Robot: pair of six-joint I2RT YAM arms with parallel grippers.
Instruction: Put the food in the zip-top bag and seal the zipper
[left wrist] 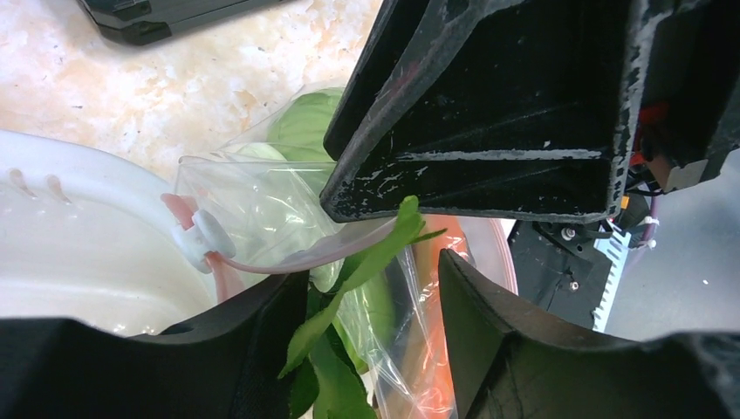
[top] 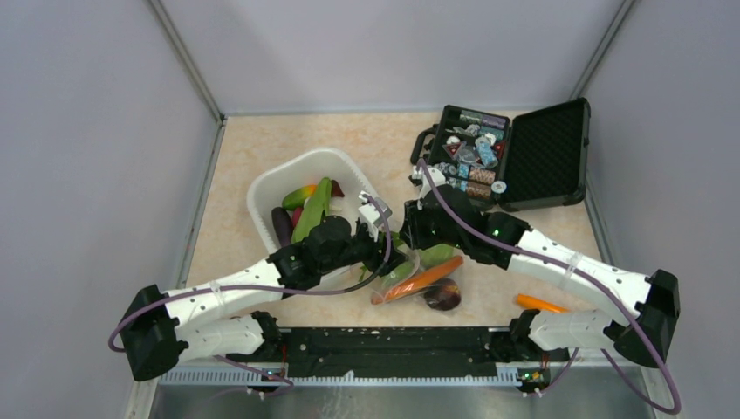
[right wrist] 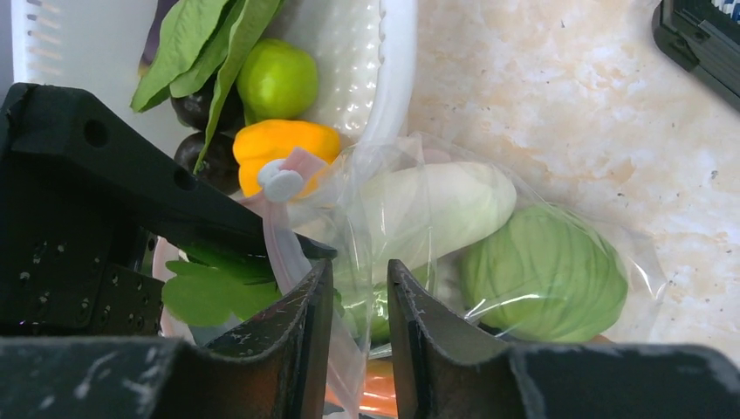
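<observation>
The clear zip bag (right wrist: 646, 271) lies on the table with a green cabbage (right wrist: 545, 275), a white vegetable (right wrist: 445, 209), an orange carrot (top: 423, 279) and a dark round vegetable (top: 443, 295) inside. Its white zipper slider (left wrist: 202, 240) sits at one end of the pinkish mouth strip. My left gripper is part open at the bag's mouth, a green leaf (left wrist: 353, 292) between its fingers; whether they press on it is unclear. Over the mouth's edge film, my right gripper stands open, its fingers on either side of the film.
A white bin (top: 262, 205) with more vegetables borders the bag on the left. An open black case (top: 550, 153) of small items stands at the back right. Another orange carrot (top: 541, 304) lies near the front right. The back middle table is clear.
</observation>
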